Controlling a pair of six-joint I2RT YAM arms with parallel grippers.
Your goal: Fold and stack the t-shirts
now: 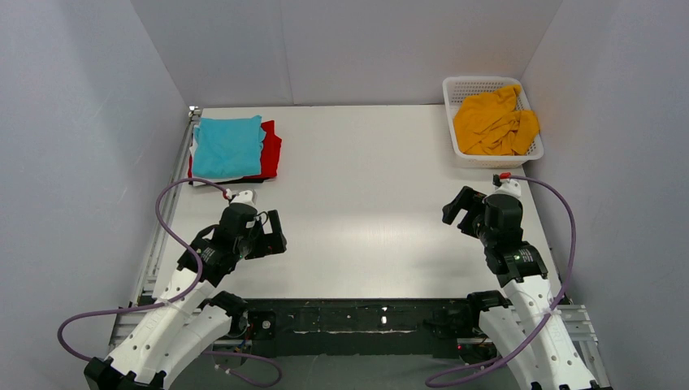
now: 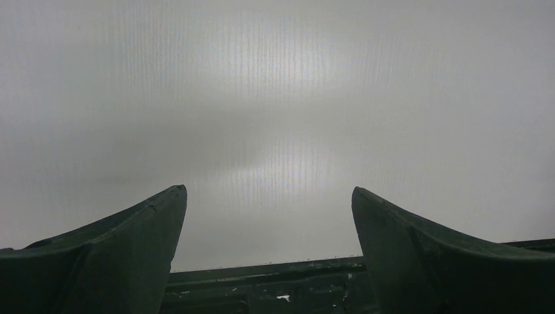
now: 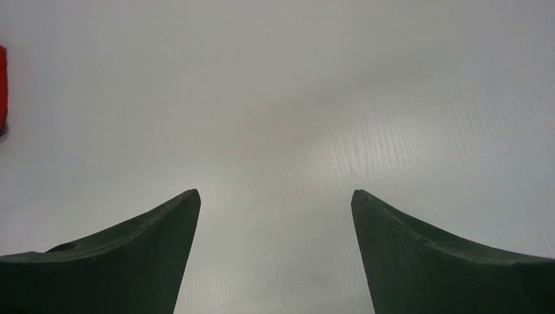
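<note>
A turquoise t shirt (image 1: 227,146) lies folded on top of a stack at the table's far left. Under it, a red t shirt (image 1: 272,150) sticks out on the right side, and white and black edges show beneath. One orange t shirt (image 1: 491,122) lies crumpled in the white basket (image 1: 452,122) at the back right. My left gripper is open over bare table, in front of the stack and to its right. Also open and empty, my right gripper hangs over the table's right part, in front of the basket.
The middle of the white table (image 1: 357,195) is clear. Grey walls close in the back and both sides. A dark rail (image 1: 349,317) runs along the table's front edge. Purple cables (image 1: 573,236) loop beside both arms.
</note>
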